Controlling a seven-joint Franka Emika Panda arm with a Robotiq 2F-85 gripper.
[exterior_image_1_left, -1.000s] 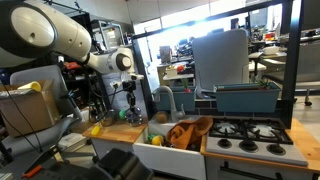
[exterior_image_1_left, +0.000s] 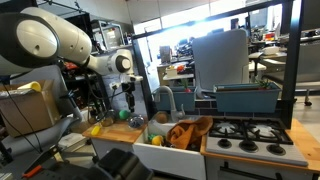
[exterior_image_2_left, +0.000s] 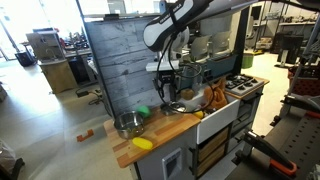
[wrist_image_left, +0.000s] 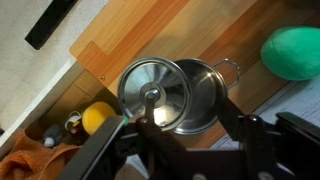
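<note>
In the wrist view a steel pot (wrist_image_left: 204, 112) with a loop handle stands on the wooden counter (wrist_image_left: 180, 30). A round steel lid (wrist_image_left: 140, 82) with a centre knob overlaps the pot's opening, off to one side. My gripper is over them, its fingers apart, one near the knob and the other past the pot's far rim. Whether a finger touches the lid cannot be told. A green rounded object (wrist_image_left: 292, 52) lies beside the pot. Exterior view 2 shows the gripper (exterior_image_2_left: 174, 88) low over the pot area, small and partly hidden.
The sink (exterior_image_1_left: 170, 158) beside the counter holds a brown cloth-like item and a yellow object. A second steel pot (exterior_image_2_left: 128, 124) and a yellow item (exterior_image_2_left: 143, 143) sit on the counter's other end. The stove (exterior_image_1_left: 255, 138) is beyond the sink.
</note>
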